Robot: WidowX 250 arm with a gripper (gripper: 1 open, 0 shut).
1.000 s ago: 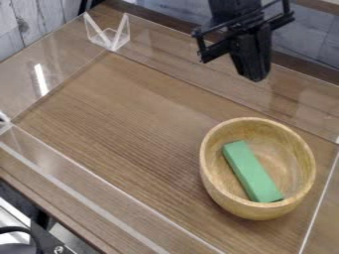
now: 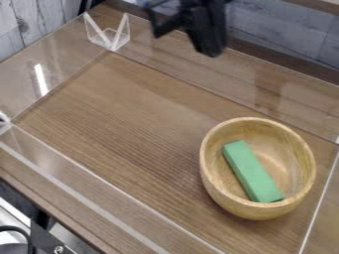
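A green block (image 2: 248, 171) lies in a round wooden bowl (image 2: 219, 193) at the lower right of the table. The black arm and gripper (image 2: 162, 22) are at the top centre, high above and behind the bowl, blurred and partly out of frame. The state of the fingers is not clear.
A small clear plastic stand (image 2: 109, 32) stands at the back left. The middle and left of the wooden table (image 2: 113, 129) are bare. The table's edge runs along the lower left.
The arm and gripper have moved up and slightly left, toward the back, and are now blurred. The bowl and green block have not moved.
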